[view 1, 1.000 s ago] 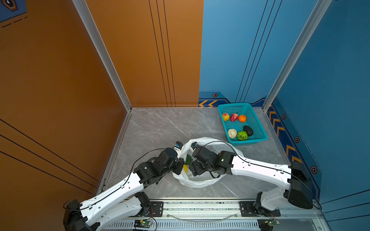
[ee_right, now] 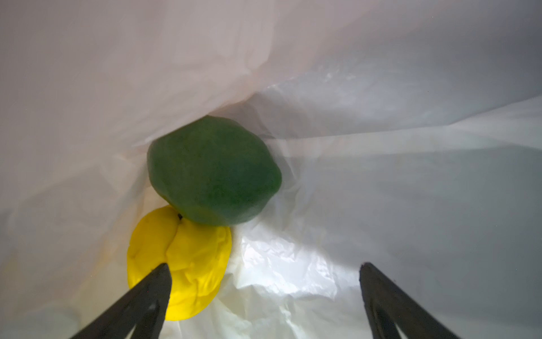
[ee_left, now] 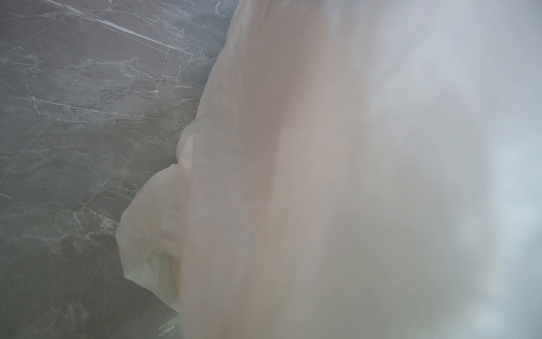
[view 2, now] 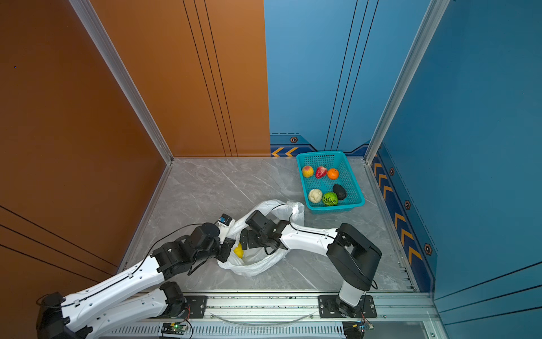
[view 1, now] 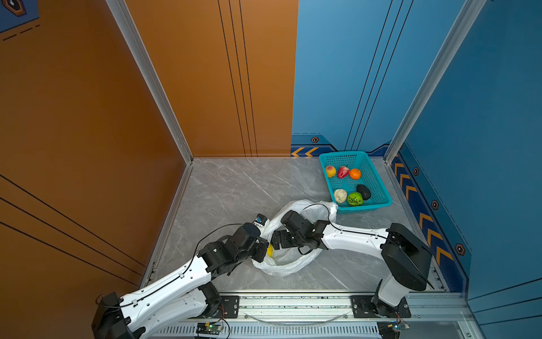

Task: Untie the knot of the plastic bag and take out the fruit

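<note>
The open white plastic bag (view 1: 288,268) lies on the table near the front. My left gripper (view 1: 261,249) is at its left side; the bag fills much of the left wrist view, and that gripper's fingers are hidden there. My right gripper is open inside the bag, with nothing between its fingers. Below it, in the right wrist view, lie a dark green fruit (ee_right: 211,169) and a yellow pepper-like fruit (ee_right: 177,260), touching each other, the green one partly under a fold of bag.
A teal basket (view 1: 379,204) behind the bag at right holds several fruits and vegetables. The grey table (view 1: 225,186) is clear at the back left. Orange and blue walls enclose it.
My right arm has moved left over the bag, its wrist turning. The bag's rim has shifted. My left arm has barely moved.
</note>
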